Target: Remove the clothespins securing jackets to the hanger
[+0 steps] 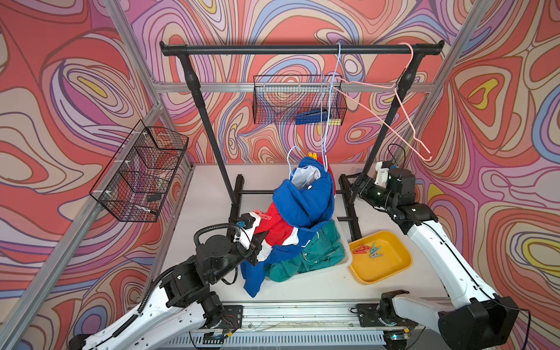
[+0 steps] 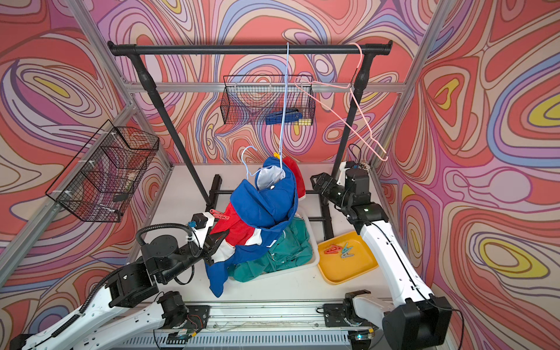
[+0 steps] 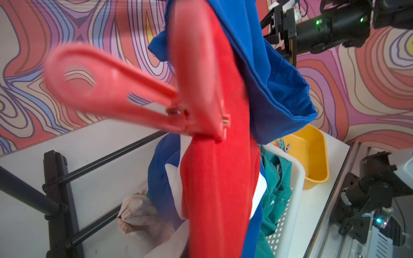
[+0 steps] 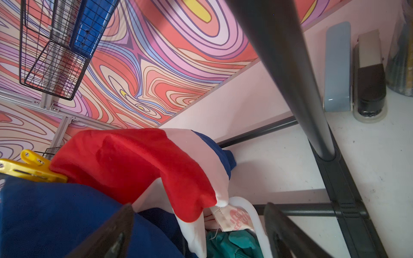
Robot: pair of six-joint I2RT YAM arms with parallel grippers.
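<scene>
The blue, red and white jacket [image 1: 312, 201] is bunched around a light blue hanger, whose hook [image 1: 288, 160] sticks up at the left. A red clothespin [image 3: 193, 86] clips the red sleeve [image 3: 219, 185]. Near the top, a yellow clothespin [image 4: 32, 169] sits at the jacket's far side, beside red cloth. My left gripper [image 1: 259, 246] is shut on the jacket's sleeve just below the red clothespin; cloth hides its fingertips in the left wrist view. To the jacket's right, my right gripper stands open and empty, its fingers [image 4: 109, 236] apart from the clothespins.
Red and teal clothespins lie in the yellow tray [image 1: 402, 265] at front right. A white basket [image 1: 345, 256] with green clothing sits beneath the jacket. Another light blue hanger [image 1: 331, 93] and a pink hanger [image 1: 379, 113] hang from the black rail [image 1: 256, 49]. Rack posts flank the work area.
</scene>
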